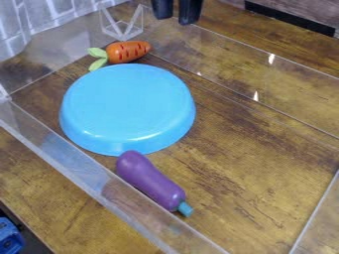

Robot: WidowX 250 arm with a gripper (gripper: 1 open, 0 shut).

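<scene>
A blue upturned dish (pixel 127 107) lies on the wooden floor inside clear walls. Behind it at the upper left is an orange toy carrot (pixel 125 52) with green leaves. A purple toy eggplant (pixel 150 181) lies in front of the dish. My gripper (pixel 176 12) shows only as two dark fingertips at the top edge, raised behind and clear of the dish, apart from each other with nothing seen between them.
Clear plastic walls (pixel 119 203) run along the left and right. The floor to the right of the dish is bare. A blue object (pixel 8 238) sits outside at the lower left corner.
</scene>
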